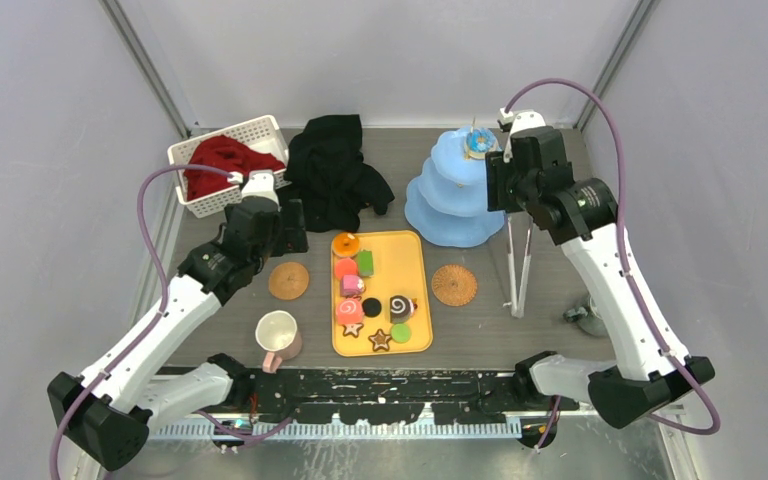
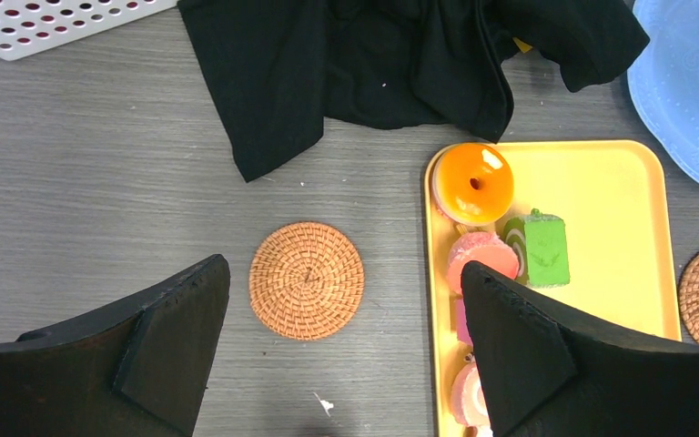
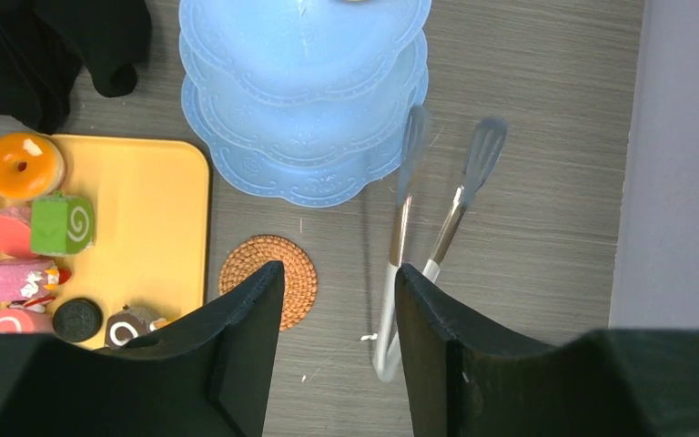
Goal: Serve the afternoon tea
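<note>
Silver-and-white tongs (image 3: 390,300) show below my right gripper, legs spread; their tips look blurred. Its fingers stand apart and grip nothing. Beside it rises the blue tiered stand (image 3: 309,68), with a blue-iced doughnut (image 1: 480,142) on top. My left gripper is open and empty, above the area near a round woven coaster (image 2: 307,280). On the yellow tray (image 1: 410,255) sit several toy sweets, among them an orange doughnut (image 2: 475,184) and a green cake (image 2: 546,249). A pink mug (image 1: 279,335) stands at the front left.
A black cloth (image 1: 335,170) lies at the back, next to a white basket (image 1: 180,155) holding red cloth (image 1: 225,160). Right of the tray is another woven coaster (image 1: 454,285). A grey mug (image 1: 588,318) sits partly behind the right arm.
</note>
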